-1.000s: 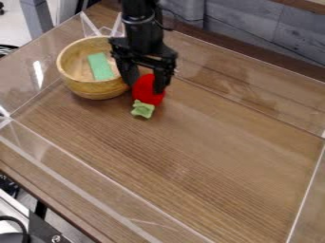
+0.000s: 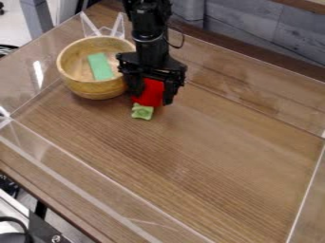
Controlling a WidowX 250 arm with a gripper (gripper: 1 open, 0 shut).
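Observation:
My black gripper (image 2: 151,80) is lowered over a red object (image 2: 151,95), its open fingers around or just above it, partly hiding it. A small green piece (image 2: 143,112) lies on the table just in front of the red object. To the left is a round wooden bowl (image 2: 75,81) with a green block (image 2: 99,66) inside.
The wooden table (image 2: 216,161) is clear to the right and in front. A wall runs along the back right, and the table's left edge has cables beyond it at the lower left.
Since the frame just before, my gripper has shifted slightly toward the front and now covers more of the red object. The bowl and green pieces look unmoved.

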